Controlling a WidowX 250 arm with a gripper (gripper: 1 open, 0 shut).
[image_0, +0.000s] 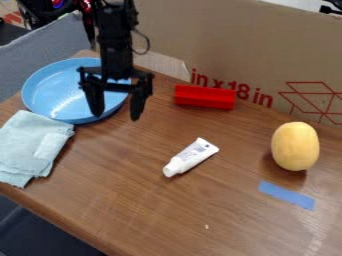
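My black gripper (115, 105) hangs open over the right part of a blue plate (51, 92) at the back left, with nothing seen between its fingers. A folded pale grey-blue cloth (30, 146) lies in front of the plate. A white tube (190, 157) lies on the wooden table, and a red block (205, 97) sits behind it near the cardboard. A yellow oval object (295, 147) stands on the right, with a strip of blue tape (286, 195) in front of it.
A cardboard panel (241, 50) closes off the back of the table (160, 215). The front and centre of the table are mostly clear around the tube.
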